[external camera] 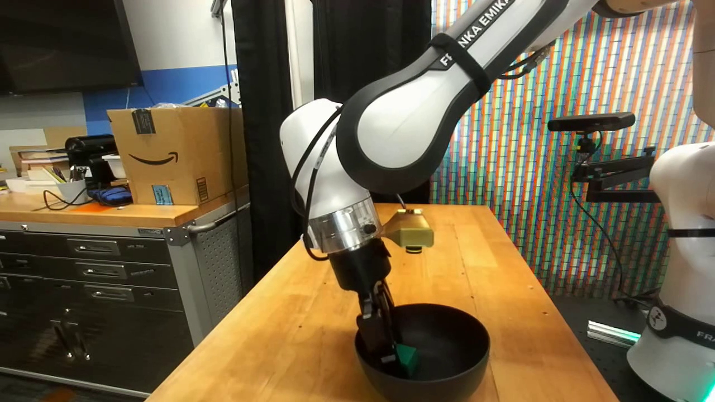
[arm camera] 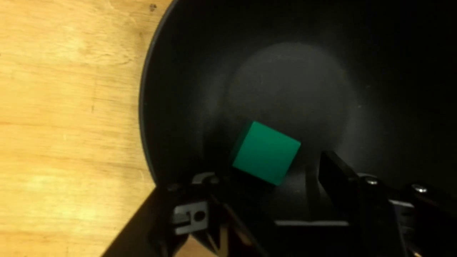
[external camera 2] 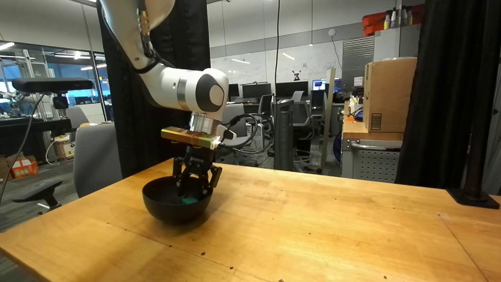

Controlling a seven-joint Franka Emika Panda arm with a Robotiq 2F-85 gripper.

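A green cube [arm camera: 267, 153] lies inside a black bowl [arm camera: 291, 81], on the side nearer my fingers in the wrist view. My gripper [external camera 2: 193, 192] reaches down into the bowl, its two fingers apart. In the wrist view the cube shows just ahead of the fingertips, with a gap to the right finger [arm camera: 336, 171]; whether the left one touches it is too dark to tell. From exterior view 1, the fingers partly cover the cube [external camera: 406, 358], which sits low in the bowl [external camera: 462, 341].
The wooden table [external camera 2: 328, 225] is otherwise clear around the bowl. A cardboard box [external camera: 174, 154] stands on a separate workbench. The white base of my own robot arm [external camera: 683, 268] is at the right.
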